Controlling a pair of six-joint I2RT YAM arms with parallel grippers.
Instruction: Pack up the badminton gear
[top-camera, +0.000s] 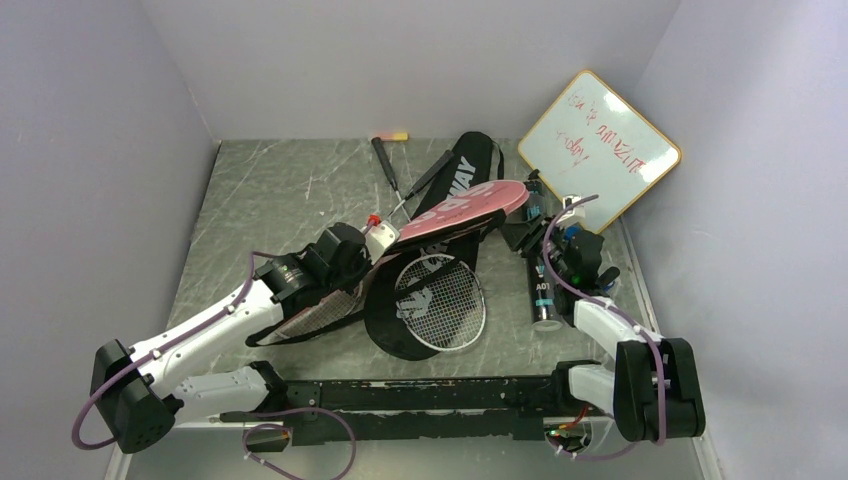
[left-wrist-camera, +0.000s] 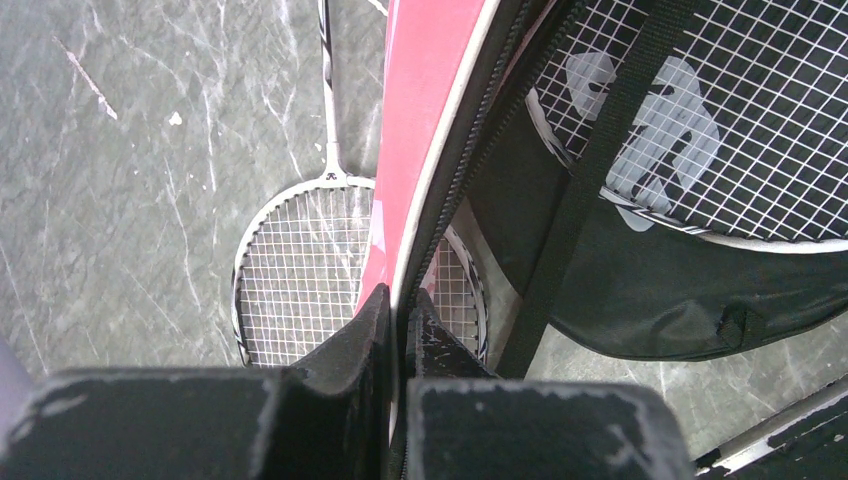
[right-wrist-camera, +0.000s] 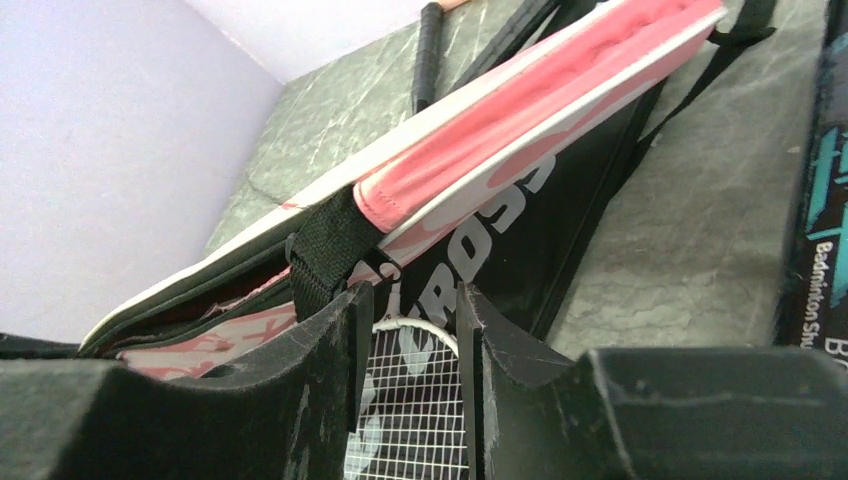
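A pink and black racket bag (top-camera: 475, 205) slants over the table, raised above a black bag (top-camera: 408, 345). My left gripper is shut on the pink bag's pale zipped edge. On the black bag lies one racket (top-camera: 445, 310), crossed by a black strap; a second racket (left-wrist-camera: 300, 275) rests on the table, partly beneath the pink bag. In the right wrist view my right gripper stands part open, racket strings visible through the empty gap. A black strap loop (right-wrist-camera: 330, 245) on the pink bag shows just beyond its left finger.
Black shuttlecock tubes, one (top-camera: 543, 300) nearer the front, lie at the right by my right arm. Two racket handles (top-camera: 383, 160) point to the back. A whiteboard (top-camera: 600, 145) leans at the back right. Bare table shows at the left.
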